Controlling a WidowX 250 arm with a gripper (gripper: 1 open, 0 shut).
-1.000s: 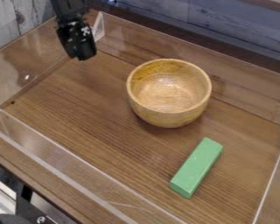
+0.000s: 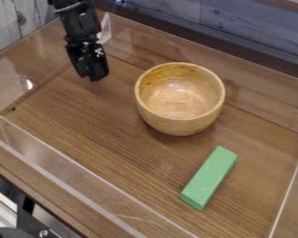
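My gripper (image 2: 92,67), a dark mechanism on a black arm, hangs at the upper left over the wooden floor of the bin, left of a large light-wood bowl (image 2: 179,121). It stands open, with nothing visible between its fingers, though it is small and dark in this view. A green rectangular block (image 2: 209,178) lies at the lower right, well apart from the bowl and the gripper.
Pale walls edge the wooden surface (image 2: 96,149), with a dark blue panel along the top right. The left and lower middle of the surface are clear, as is the area right of the bowl.
My gripper has come lower in the view since about a second ago, staying at the upper left. The bowl and green block have not moved.
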